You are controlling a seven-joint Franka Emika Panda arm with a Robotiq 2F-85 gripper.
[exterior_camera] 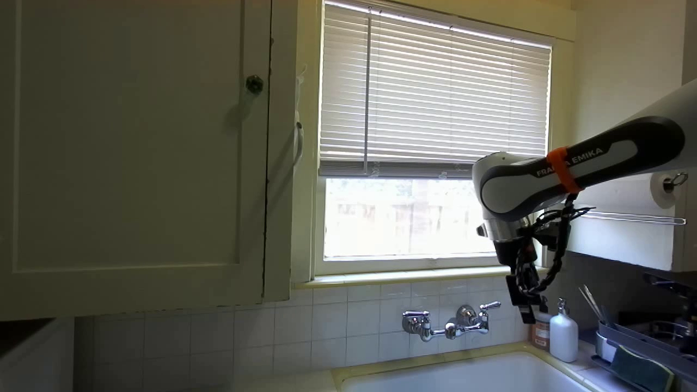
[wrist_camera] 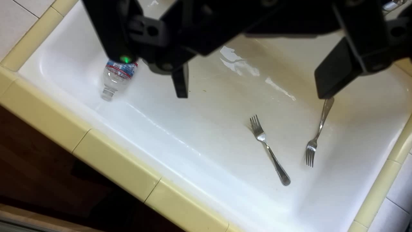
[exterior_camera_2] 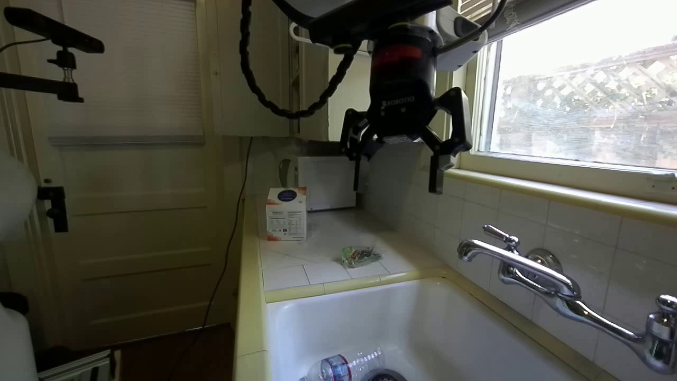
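Note:
High over the white sink (exterior_camera_2: 406, 311), my gripper (exterior_camera_2: 396, 181) hangs open, its black fingers spread wide and empty. From the wrist, the gripper spans above the basin. Two metal forks lie on the sink floor: one fork (wrist_camera: 270, 152) near the middle, the other fork (wrist_camera: 318, 129) to its right, its handle end partly covered by a finger in that view. A clear plastic bottle (wrist_camera: 116, 79) with a blue and red label lies on its side at the left end, partly hidden behind the gripper. Exterior view 2 shows the bottle (exterior_camera_2: 346, 365) beside the drain.
The chrome faucet (exterior_camera_2: 520, 260) juts from the tiled wall. On the counter stand a white box (exterior_camera_2: 286, 216) and a small green-tinted packet (exterior_camera_2: 359, 256). A white soap bottle (exterior_camera: 563, 333) and a dish rack (exterior_camera: 634, 353) stand right of the sink.

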